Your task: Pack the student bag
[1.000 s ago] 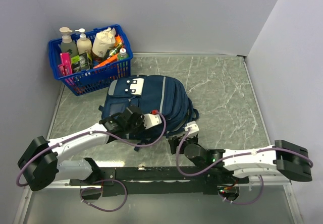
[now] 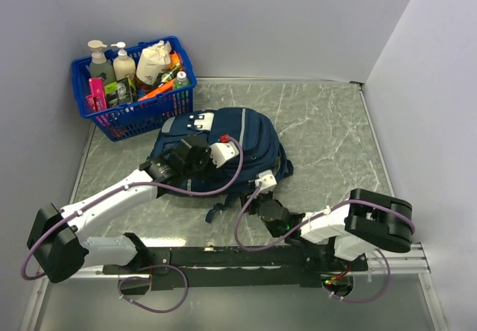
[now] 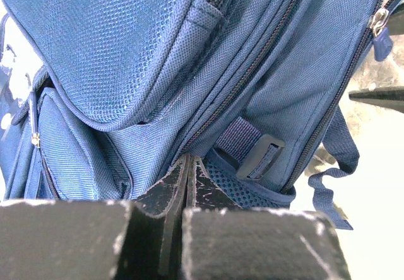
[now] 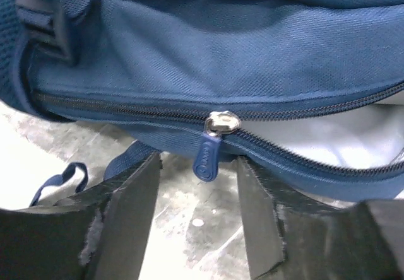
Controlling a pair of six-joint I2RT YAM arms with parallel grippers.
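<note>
The navy backpack (image 2: 250, 141) lies on the grey marble surface. My left gripper is shut and presses onto the bag among its zippers, nothing visible between its fingers. My right gripper is at the bag's front edge, fingers apart on either side of a blue zipper pull (image 4: 207, 157) hanging from a metal slider (image 4: 222, 122). A pale interior shows through the zipper's opening beside it. In the left wrist view, the right gripper's dark fingertips enter from the right edge.
A blue basket (image 2: 156, 106) full of bottles and packets stands at the back left. The marble surface (image 2: 335, 130) is clear on the right. Grey walls border the area.
The right arm has moved left to the bag's front edge. The left arm has shifted slightly, and the bag's front has shifted a little with it.
</note>
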